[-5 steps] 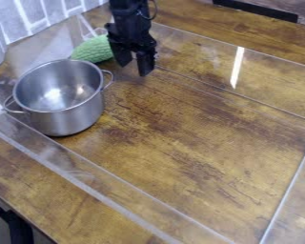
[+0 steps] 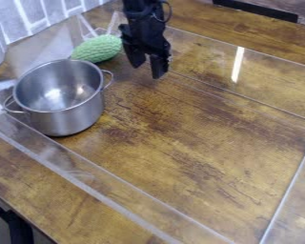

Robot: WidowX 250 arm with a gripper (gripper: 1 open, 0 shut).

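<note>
My black gripper (image 2: 148, 59) hangs at the top centre of the view, low over the wooden table, right of a green knitted or bumpy object (image 2: 96, 49). Whether its fingers are open or shut is hard to make out at this size. A large steel pot (image 2: 79, 112) with two side handles stands at the left, in front of the green object, and looks empty.
The wooden table (image 2: 193, 152) is clear across the middle and right. Clear panels or strips edge it, and a light draped material (image 2: 18, 24) lies at the back left.
My gripper has shifted slightly to the right, a little farther from the green object. The pot has not visibly moved.
</note>
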